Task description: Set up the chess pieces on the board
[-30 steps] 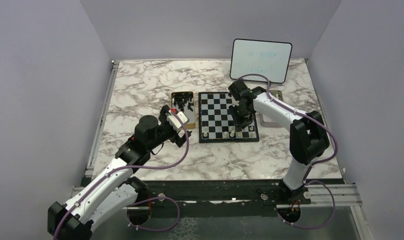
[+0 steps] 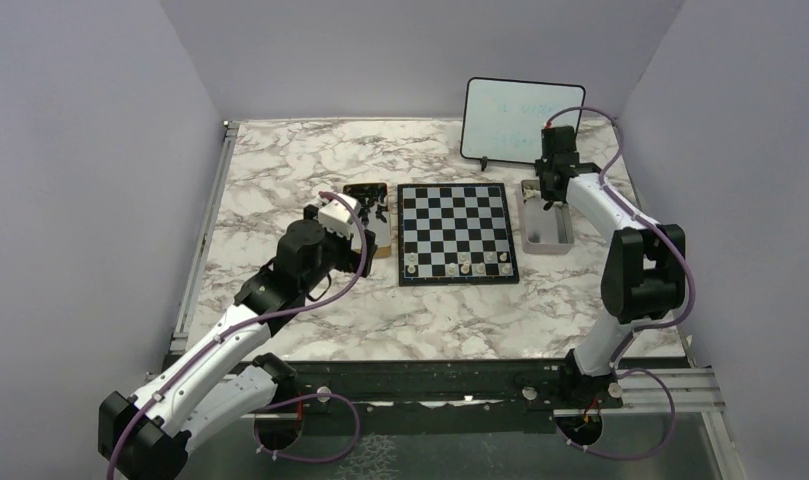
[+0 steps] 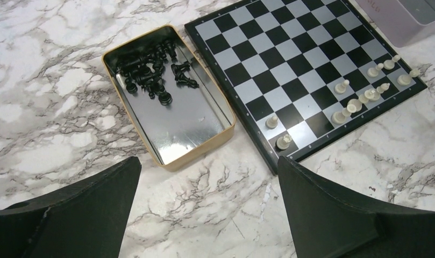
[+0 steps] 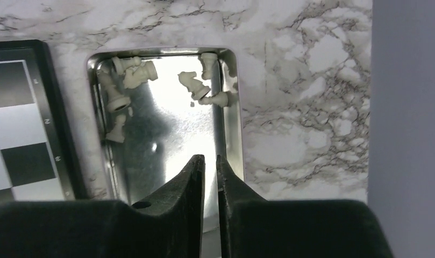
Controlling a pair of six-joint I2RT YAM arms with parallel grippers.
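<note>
The chessboard (image 2: 450, 213) lies mid-table, with several white pieces standing along its near edge, among them a white pawn (image 3: 272, 122) and a white corner piece (image 3: 283, 142). In the right wrist view, several white pieces lie loose at the far end of the metal tray (image 4: 175, 156), including a white knight (image 4: 193, 84). Over that tray hangs my right gripper, its fingers a narrow gap apart and nothing between them. My left gripper is wide open and empty, above marble near the gold-rimmed tray (image 3: 199, 151) of black pieces (image 3: 150, 70).
A whiteboard (image 2: 505, 120) leans at the back, behind the right arm. Bare marble (image 2: 430, 325) stretches in front of the board. A grey side wall (image 4: 408, 107) rises to the right.
My right arm has swung right and away from the board's near pieces, to over the white pieces' tray. The left arm has shifted slightly to the left.
</note>
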